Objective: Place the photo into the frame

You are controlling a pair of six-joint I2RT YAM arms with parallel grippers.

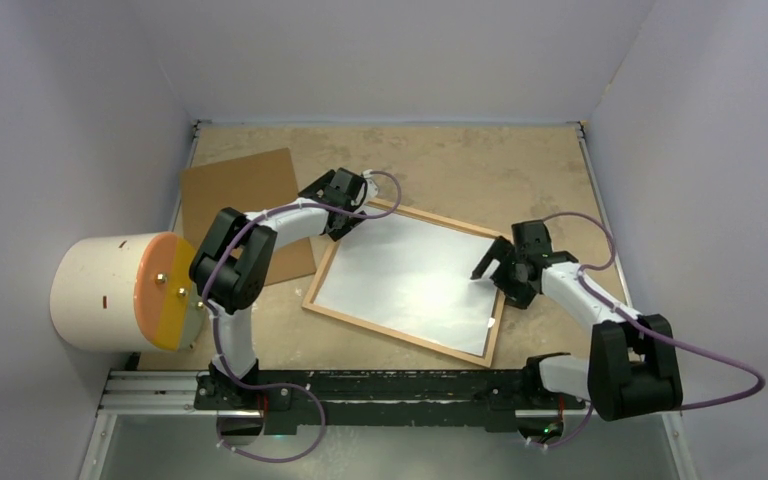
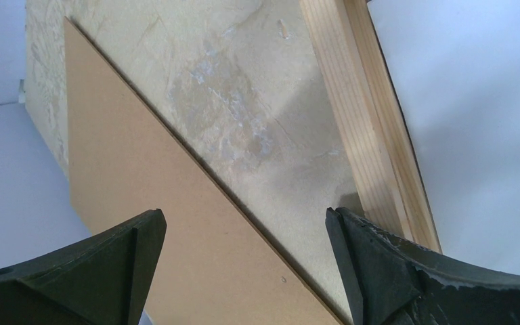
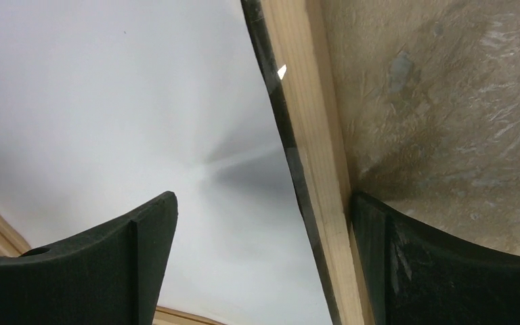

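A wooden frame (image 1: 390,330) holding a white sheet (image 1: 400,275) lies on the table, slightly turned. My left gripper is open over the frame's upper left end; its view shows the frame rail (image 2: 359,122) by the right finger, nothing held. My right gripper is open at the frame's right rail (image 3: 318,162), its right finger against that rail's outer side. A dark strip runs along that rail's inner side beside the sheet.
A brown board (image 1: 230,190) lies at the left of the table, near the frame. A white cylinder (image 1: 100,295) with orange and yellow end stands at the left edge. The back and right of the table are bare.
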